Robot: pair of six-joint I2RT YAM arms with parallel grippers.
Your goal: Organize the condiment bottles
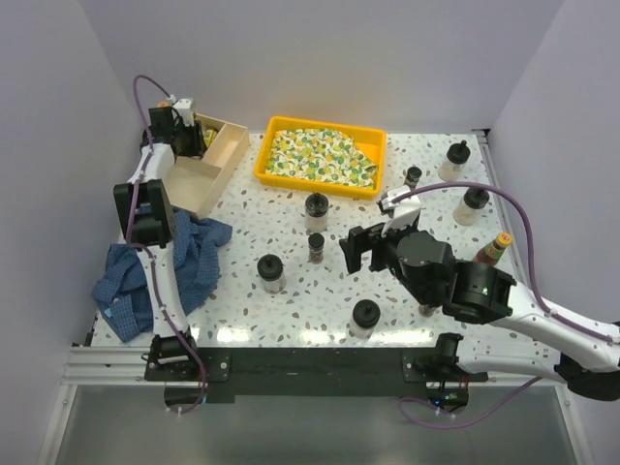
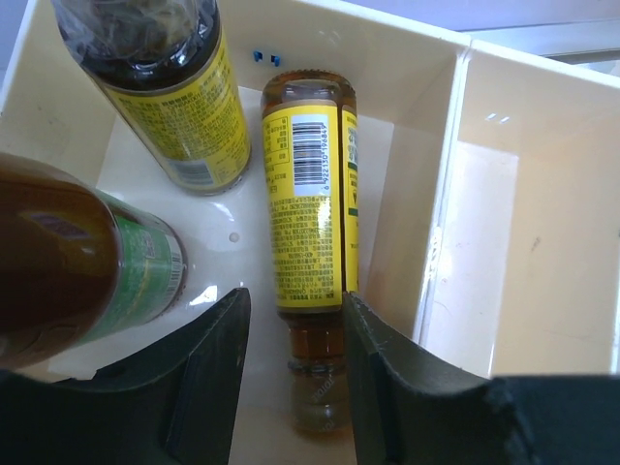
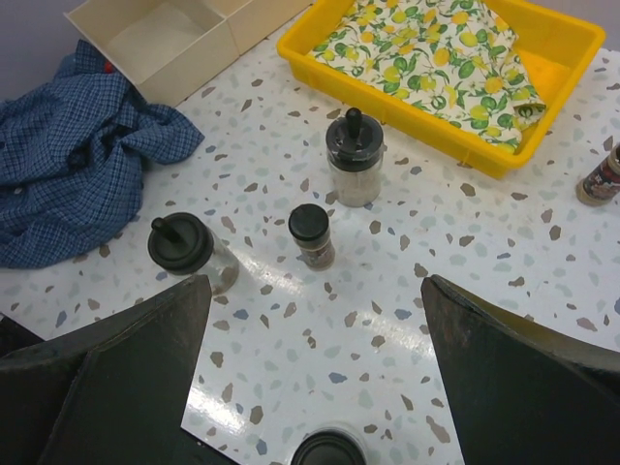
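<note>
My left gripper [image 1: 189, 140] is over the cream compartment box [image 1: 194, 199] at the back left. In the left wrist view its fingers stand apart, part open, over the lower end of a lying yellow-label bottle [image 2: 305, 213]; whether they touch it is unclear. An upright yellow-label bottle [image 2: 170, 121] and a green-label bottle [image 2: 77, 271] share that compartment. My right gripper [image 1: 366, 247] hangs open over the table's middle right. Black-lidded jars [image 1: 271, 276] [image 3: 355, 165] and a small shaker [image 3: 312, 237] stand on the table. A bottle with a yellow cap [image 1: 491, 250] stands at the right.
A yellow tray [image 1: 262, 170] with lemon-print cloth is at the back centre. A crumpled blue cloth [image 1: 145, 291] lies at the front left. Several more jars [image 1: 452, 163] stand at the right. The right-hand compartment in the left wrist view is empty.
</note>
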